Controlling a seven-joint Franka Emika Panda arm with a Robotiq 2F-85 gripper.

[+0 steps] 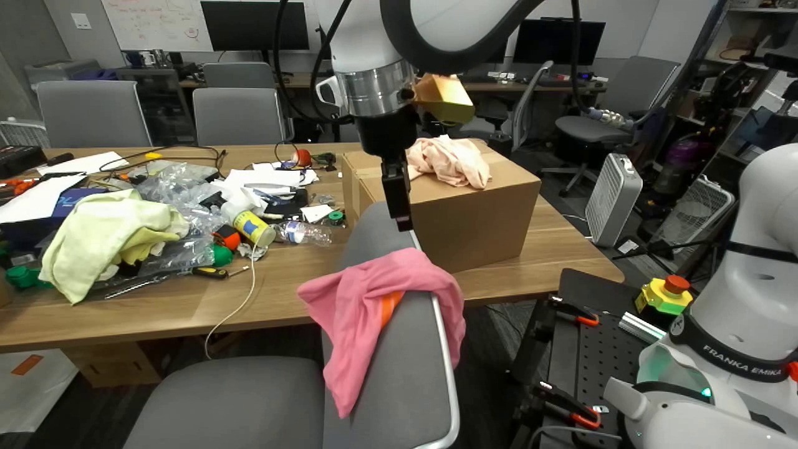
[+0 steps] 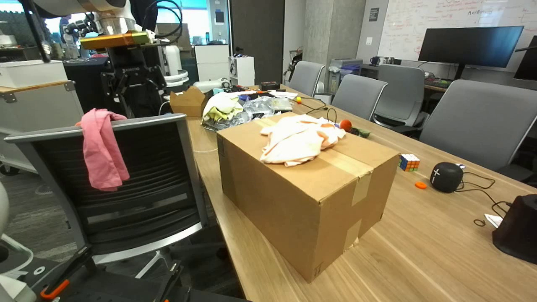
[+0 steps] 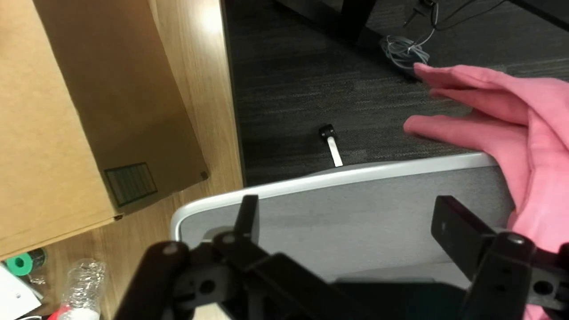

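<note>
A pink cloth (image 1: 351,322) with an orange patch is draped over the backrest of a grey chair (image 1: 408,359). In exterior view 2 the cloth (image 2: 103,151) hangs down the back of the chair. My gripper (image 1: 400,224) is above the backrest, pointing down, clear of the cloth. Seen from the wrist, the gripper is open over the grey backrest (image 3: 341,229), nothing between its fingers. There the pink cloth (image 3: 549,154) lies at the right, partly behind the right finger. A pale peach cloth (image 2: 302,138) rests on top of a cardboard box (image 2: 272,196).
The box stands on the wooden table (image 1: 299,292) beside the chair. Clutter covers the table's left part, including a yellow-green cloth (image 1: 112,232), plastic wrap and a bottle (image 1: 303,233). A black cart (image 1: 591,352) with clamps stands at the right.
</note>
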